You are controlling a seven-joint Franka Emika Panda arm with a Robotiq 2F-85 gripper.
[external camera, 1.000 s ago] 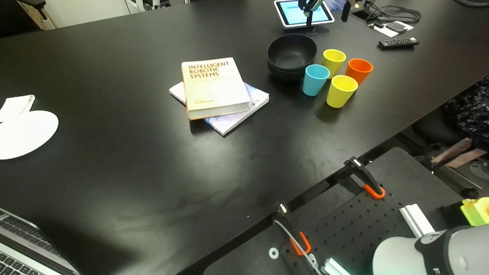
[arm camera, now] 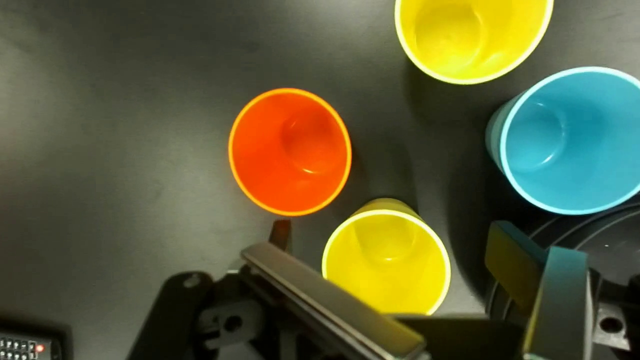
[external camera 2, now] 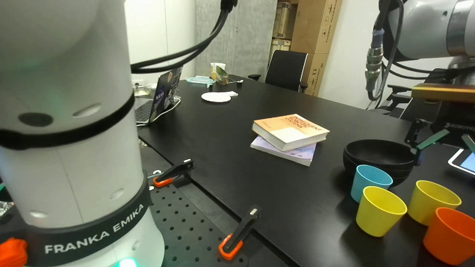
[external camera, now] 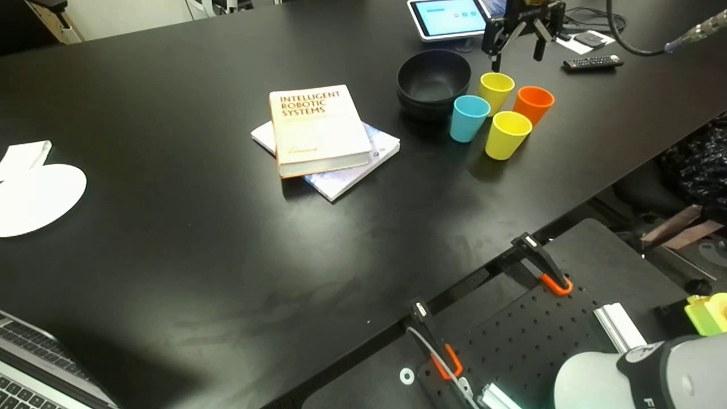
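My gripper [external camera: 518,58] hangs open above the table at the far right, with nothing held between its fingers. Just below and in front of it stand four cups, all upright: the rear yellow cup [external camera: 494,94], an orange cup [external camera: 535,104], a blue cup [external camera: 467,122] and the front yellow cup [external camera: 505,138]. In the wrist view the rear yellow cup [arm camera: 387,264] appears between the two spread fingers, which look apart from it. There the orange cup [arm camera: 289,153] lies beyond the left finger. All the cups look empty.
Black bowls [external camera: 433,85], stacked, sit close beside the blue cup. A tablet [external camera: 450,17] stands behind, and a remote [external camera: 593,62] lies to the right. Two stacked books [external camera: 320,133] occupy mid-table; the table's left and front are largely clear.
My gripper has come forward and to the right, from in front of the tablet to just behind the rear yellow cup. Cups, bowls and books have stayed in place.
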